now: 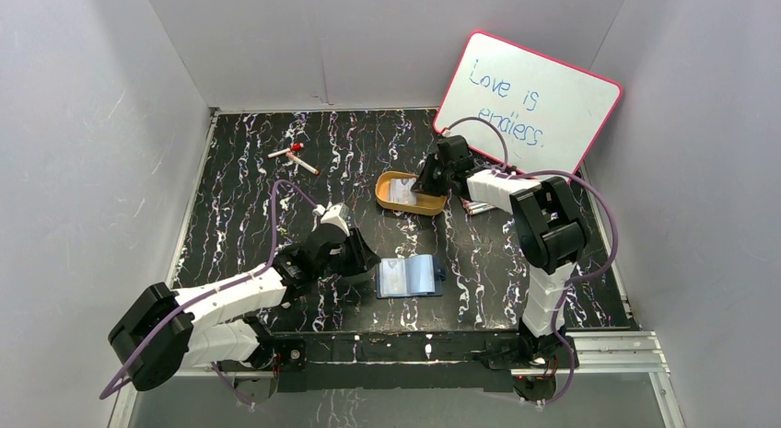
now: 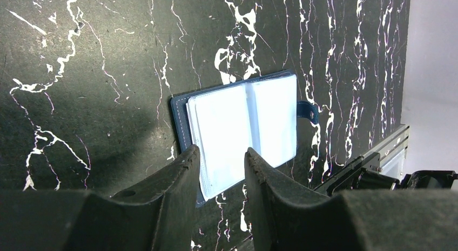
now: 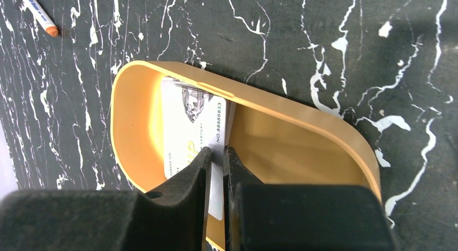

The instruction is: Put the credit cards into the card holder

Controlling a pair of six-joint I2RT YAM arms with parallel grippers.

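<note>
The open card holder (image 1: 408, 276), blue with clear sleeves, lies flat on the table at front centre. My left gripper (image 1: 371, 260) is just left of it in the top view, open and empty; in the left wrist view the holder (image 2: 237, 127) shows beyond its parted fingers (image 2: 186, 164). White cards (image 3: 189, 121) lean overlapping inside the yellow tray (image 3: 302, 108). My right gripper reaches into this tray, its fingertips a narrow gap apart, with the edge of a card in line with that gap. Whether they grip the card cannot be told.
A whiteboard (image 1: 543, 87) with writing leans at the back right. Markers (image 1: 302, 162) lie at the back left, and others (image 1: 477, 207) lie partly hidden beneath the right arm. Bare table separates the tray from the holder.
</note>
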